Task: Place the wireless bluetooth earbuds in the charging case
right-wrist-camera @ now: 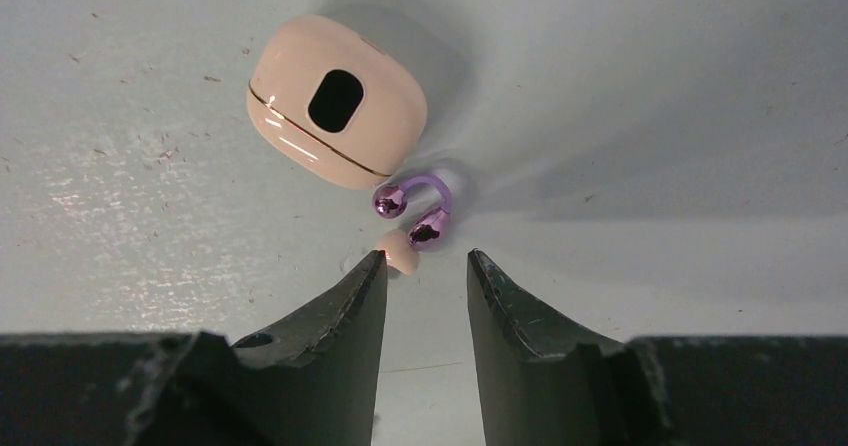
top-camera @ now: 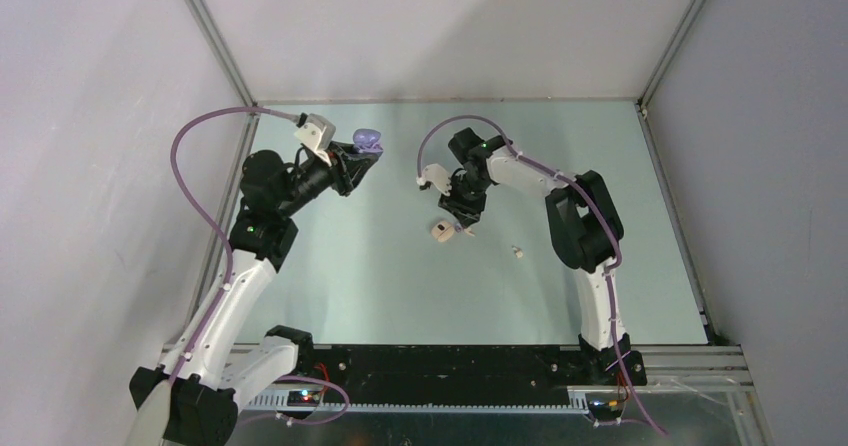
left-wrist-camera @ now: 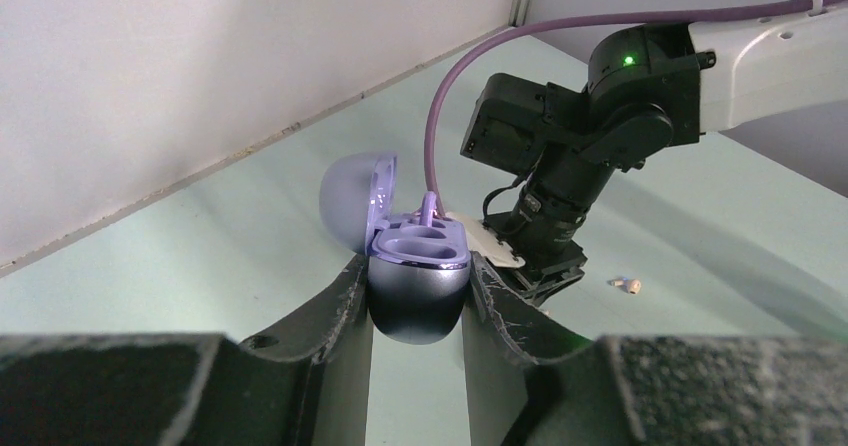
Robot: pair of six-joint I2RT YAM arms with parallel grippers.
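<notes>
My left gripper [top-camera: 350, 171] holds an open purple charging case [left-wrist-camera: 418, 291], upright and raised at the upper left of the table, lid tilted back. My right gripper is low over the table, its fingers apart with nothing held. Just ahead of its fingertips in the right wrist view lie a purple U-shaped earbud piece [right-wrist-camera: 429, 227] and a small pale-pink piece [right-wrist-camera: 399, 256] touching it. Beyond them sits a closed pale-pink case [right-wrist-camera: 335, 136] with a dark window. In the top view the right gripper partly hides the purple piece.
Another small pale piece [top-camera: 518, 253] lies to the right on the table. The table [top-camera: 380, 276] is otherwise clear. Walls stand at the back and both sides.
</notes>
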